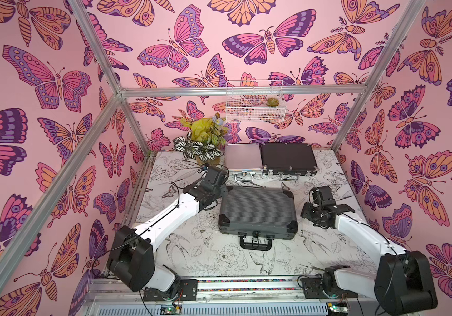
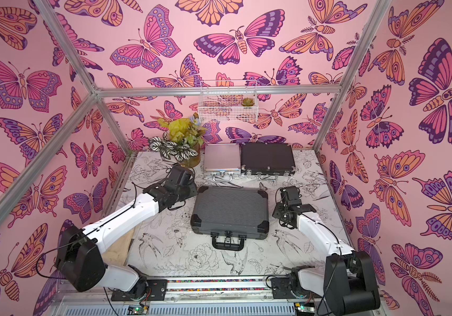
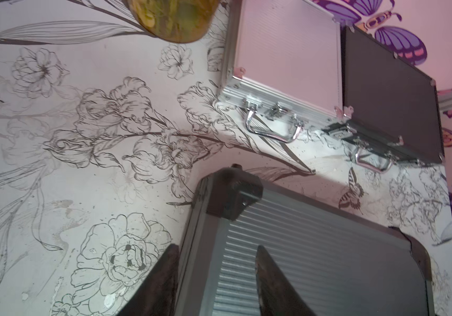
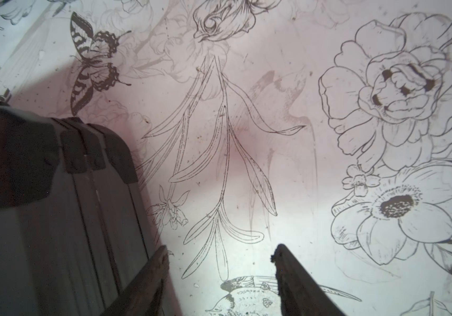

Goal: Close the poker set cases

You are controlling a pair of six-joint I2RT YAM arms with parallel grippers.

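Observation:
The dark grey poker case [image 1: 257,208] lies in mid-table with its ribbed lid down; its black handle [image 1: 255,243] points to the front. Whether its latches are fastened cannot be made out. My left gripper hovers over the case's left edge, fingers parted with nothing held between them. Just off the right side is my right gripper, also parted and empty above the bare table. At the back, a silver case [image 1: 243,159] and a black case [image 1: 289,158] lie side by side, both with lids down.
A plant in a pot [image 1: 205,139] stands left of the back cases. A white wire basket [image 1: 255,113] hangs on the rear wall. The table's front strip and both sides are free.

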